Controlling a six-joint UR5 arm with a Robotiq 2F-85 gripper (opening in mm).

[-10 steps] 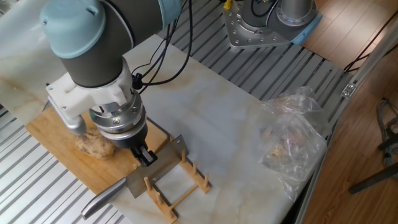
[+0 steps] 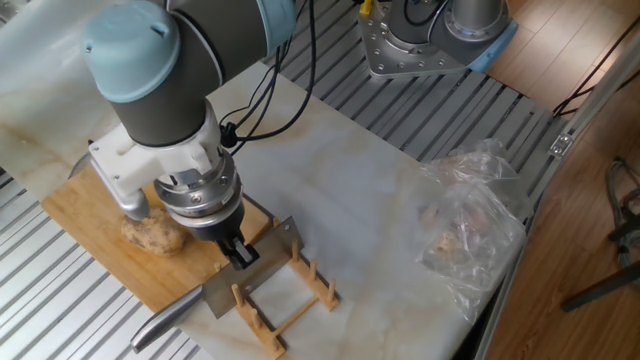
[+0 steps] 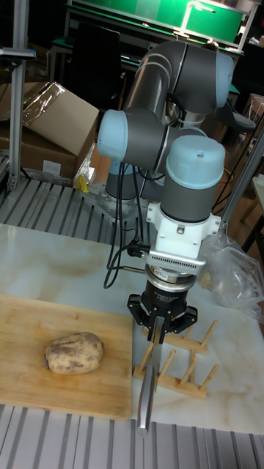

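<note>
A cleaver stands on edge by the pegs of a small wooden rack [image 2: 295,318]. Its broad blade [image 2: 272,255] and grey metal handle [image 2: 168,318] show in exterior view 2. In exterior view 3 the cleaver [image 3: 147,395] is seen nearly edge-on, handle toward the camera. My gripper [image 2: 241,256] points down at the blade's upper edge, near its middle. From the other side, the gripper [image 3: 158,328] sits right above the blade, its black fingers close around the top edge. Whether they touch or pinch the blade is unclear.
A potato [image 2: 155,232] lies on the wooden cutting board [image 2: 95,222], left of the cleaver. A clear plastic bag [image 2: 470,235] rests near the table's right edge. The marble-patterned tabletop [image 2: 360,190] is bare between rack and bag.
Over the last second my gripper has shifted slightly right along the blade. Cleaver, rack, potato and board have stayed put.
</note>
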